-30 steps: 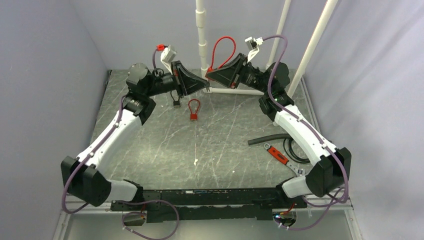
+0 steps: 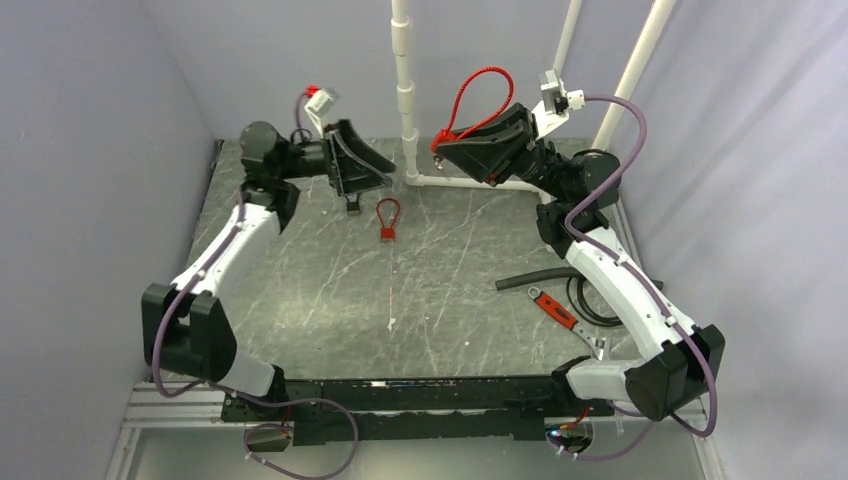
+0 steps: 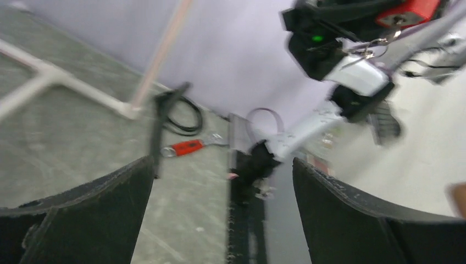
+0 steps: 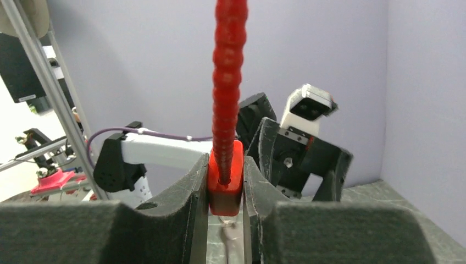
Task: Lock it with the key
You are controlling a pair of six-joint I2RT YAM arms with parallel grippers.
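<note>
A red padlock (image 4: 226, 190) with a red cable loop (image 2: 485, 72) is pinched between the fingers of my right gripper (image 2: 441, 149), raised at the back of the work area. The loop arches up above the lock. From the lock's underside hangs a key with a thin ring (image 3: 379, 48), at the upper right of the left wrist view; it appears to be seated in the lock. My left gripper is open and empty, to the left of the lock and apart from it.
Another red cable lock (image 2: 387, 234) and a black lock (image 2: 353, 208) lie on the grey table beneath the left gripper. White pipes (image 2: 405, 100) stand behind. A wrench (image 2: 557, 308), a dark tube (image 2: 530, 279) and a coiled cable (image 2: 590, 308) lie at right. The table's middle is clear.
The left gripper has opened and drawn back leftward from the key, leaving it hanging at the lock. The right gripper, still on the lock, has shifted right.
</note>
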